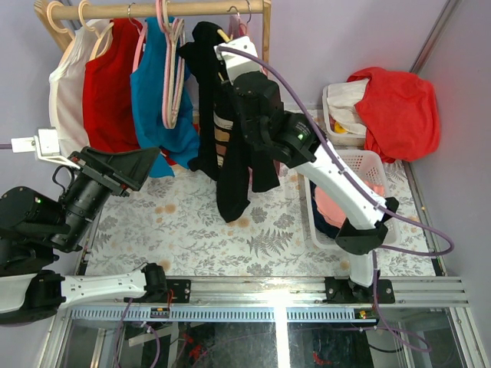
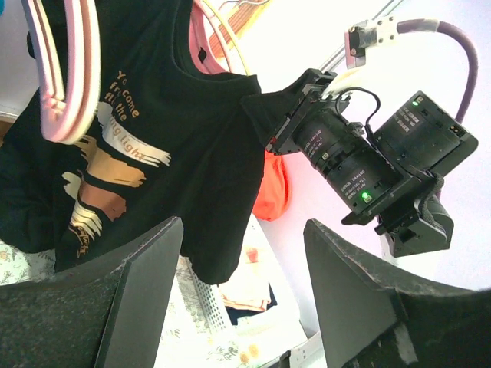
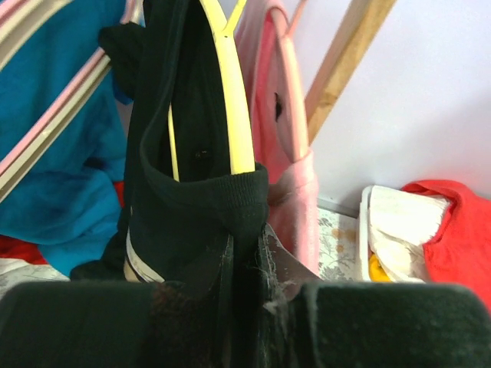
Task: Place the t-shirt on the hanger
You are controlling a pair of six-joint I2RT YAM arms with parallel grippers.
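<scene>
A black t-shirt [image 2: 138, 192] with printed stripes hangs from the rail, draped over a yellow hanger [image 3: 234, 100]. In the right wrist view, my right gripper is at the shirt's edge around the hanger's end, cloth between its fingers; the left wrist view shows it at the shirt's shoulder. My left gripper stands open to the left and in front of the shirt, nothing between its fingers.
The wooden rail [image 1: 184, 8] also carries white, red and blue garments and pink hangers [image 2: 69, 92]. Two baskets [image 1: 345, 159] of clothes stand at the right. The patterned floor in front is clear.
</scene>
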